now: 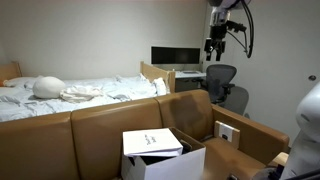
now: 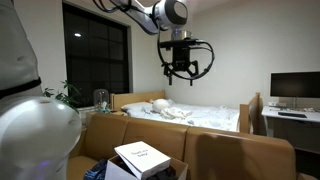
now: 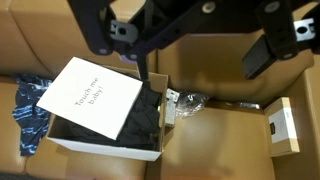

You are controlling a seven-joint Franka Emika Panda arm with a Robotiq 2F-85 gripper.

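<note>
My gripper (image 2: 181,78) hangs high in the air, pointing down, well above the sofa. In the wrist view its two dark fingers (image 3: 258,58) stand wide apart, and the gripper is open with nothing between them. Below, a white carton (image 1: 166,166) stands on the brown sofa seat. A white flat box or book (image 3: 92,97) with black writing lies slanted across its top, covering part of the opening. Dark cloth (image 3: 142,111) fills the carton beside it.
A clear crinkled packet (image 3: 189,103) lies beside the carton. Farther along the seat is a small white-and-tan box (image 3: 284,128). Blue patterned cloth (image 3: 31,112) lies on the other side. The sofa backrest (image 1: 100,135) rises behind; bare seat shows between packet and small box.
</note>
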